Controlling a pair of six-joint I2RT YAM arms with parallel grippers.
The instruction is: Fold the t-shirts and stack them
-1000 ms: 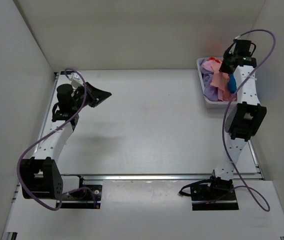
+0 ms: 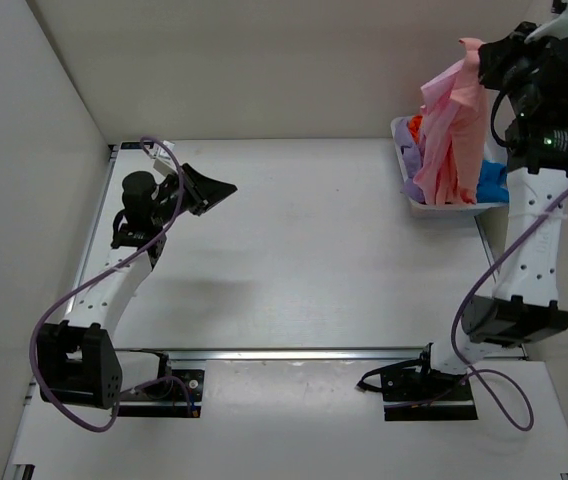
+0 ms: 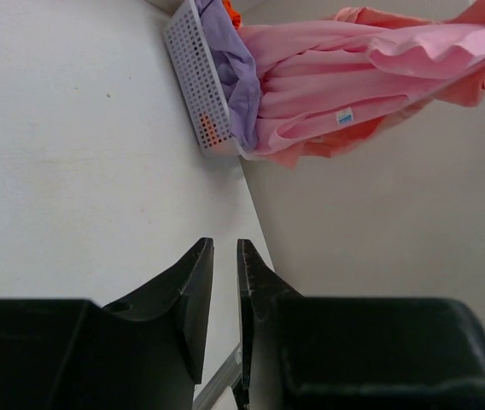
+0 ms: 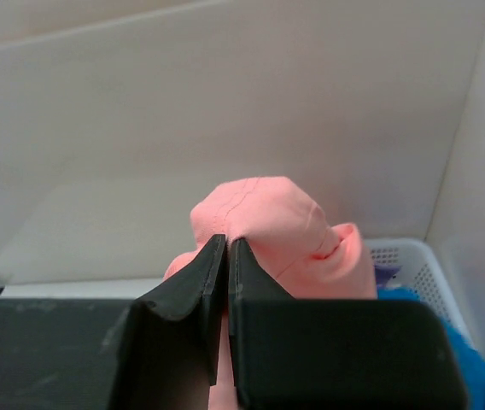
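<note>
A pink T-shirt (image 2: pixel 449 130) hangs from my right gripper, which is shut on it, lifted high over the white basket (image 2: pixel 434 205) at the back right. Purple (image 2: pixel 409 160), orange and blue cloths (image 2: pixel 492 180) remain in the basket. In the left wrist view the pink cloth (image 3: pixel 345 85) drapes down to the basket; whether its lower end still touches the contents is unclear. My left gripper (image 2: pixel 214 192) is over the left part of the table, part open with nothing between its fingers.
The white table (image 2: pixel 294 250) is bare across the middle. Walls stand at the back and sides, close behind the right arm. Purple cables loop over both arms.
My right gripper has risen and moved toward the upper right of the top view, drawing the pink shirt up out of the basket. The left arm has shifted slightly right.
</note>
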